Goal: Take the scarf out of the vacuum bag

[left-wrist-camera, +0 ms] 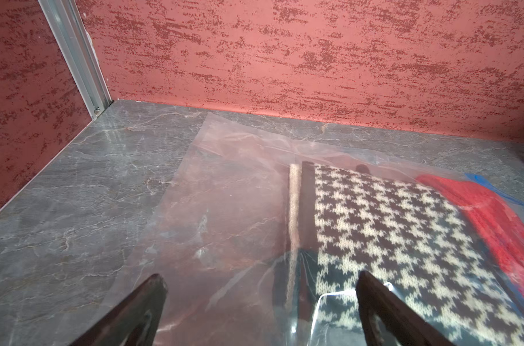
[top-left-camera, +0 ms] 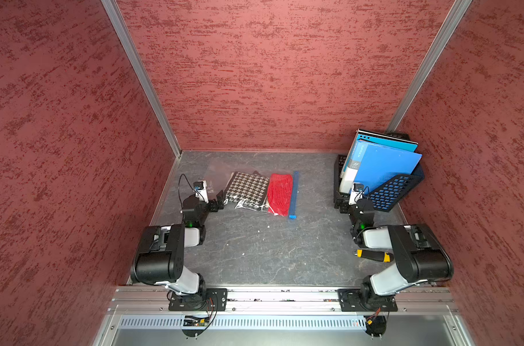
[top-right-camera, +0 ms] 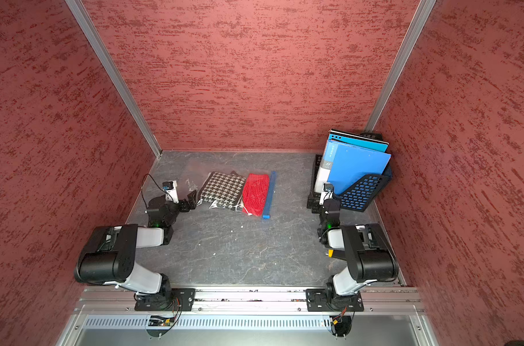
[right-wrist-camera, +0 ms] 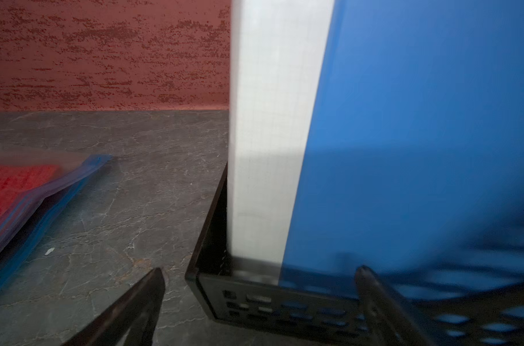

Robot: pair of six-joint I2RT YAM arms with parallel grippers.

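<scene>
A clear vacuum bag (left-wrist-camera: 215,190) with a blue zip strip (top-left-camera: 293,193) on its right end lies flat on the table, holding a houndstooth piece (top-left-camera: 247,187) and a red knitted piece (top-left-camera: 279,193). My left gripper is open at the bag's left part, nothing gripped, the houndstooth just ahead to the right in the left wrist view. My right gripper stands open in front of the black file holder, apart from the bag, whose zip end shows at the left of the right wrist view.
A black mesh file holder (top-left-camera: 388,193) with blue folders (top-left-camera: 385,164) stands at the back right. A yellow-and-black tool (top-left-camera: 373,255) lies by the right arm's base. The front middle of the table (top-left-camera: 273,253) is clear; walls enclose the back and sides.
</scene>
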